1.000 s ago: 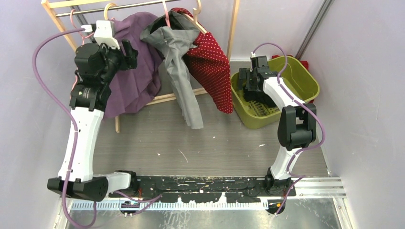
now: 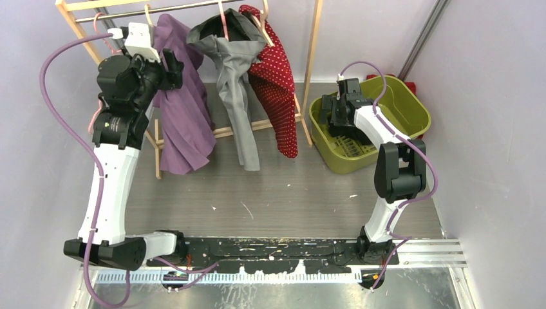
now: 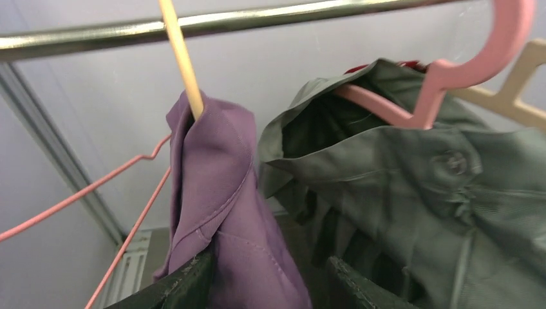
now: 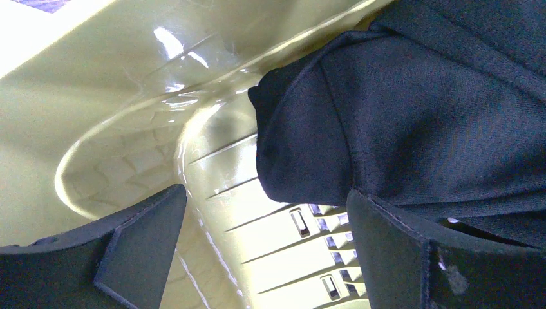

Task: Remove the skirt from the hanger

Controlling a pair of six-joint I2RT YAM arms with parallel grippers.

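A purple garment (image 2: 183,122) hangs from a pale wooden hanger (image 3: 184,58) on the rack's metal rod. Its upper part is bunched around the hanger in the left wrist view. My left gripper is open just in front of it, with purple cloth showing in the gap between its fingertips; whether they touch it, I cannot tell. My right gripper stands open inside the green basket (image 2: 344,164), over a dark garment (image 4: 399,122). One of its fingers (image 4: 399,251) overlaps the dark cloth in view, and nothing is gripped.
A grey garment (image 2: 239,77) on a pink hanger (image 3: 418,116) and a red dotted garment (image 2: 277,90) hang to the right on the same rod (image 3: 270,22). A bare pink hanger (image 3: 77,192) is at the left. Open floor lies in front of the rack.
My left arm has moved slightly left. That garment now hangs narrower and more edge-on. The grey and red garments sway leftward. The right arm moves slightly down and toward the front.
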